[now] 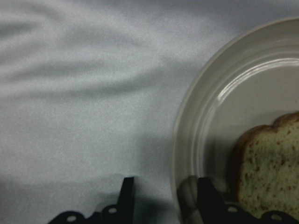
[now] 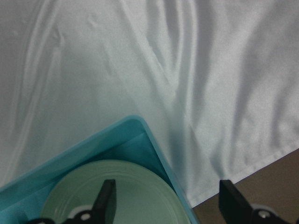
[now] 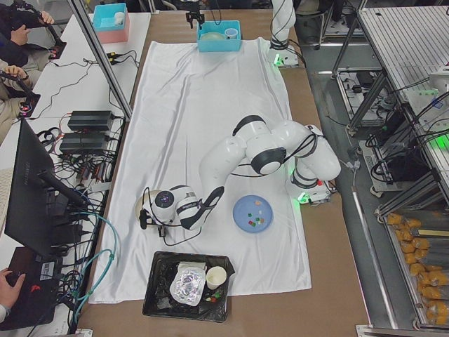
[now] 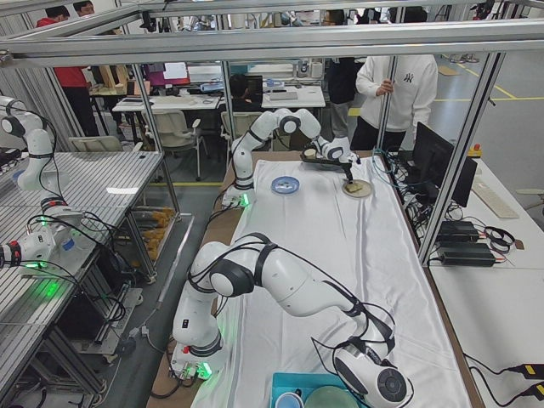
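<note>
My left gripper is open and low over the rim of a cream plate (image 1: 247, 84), a slice of bread (image 1: 266, 172) lying on it to the right of the fingers; in the left camera view the arm mostly hides this plate. My right gripper is open over the corner of a blue bin (image 2: 93, 140), which holds a pale green plate (image 2: 121, 196); in the left camera view a white cup (image 3: 231, 33) sits in that bin too.
A blue plate (image 3: 252, 207) with small pieces lies right of the left gripper. A black tray (image 3: 161, 302) with a foil item and a cup stands at the near end. The middle of the white cloth is clear.
</note>
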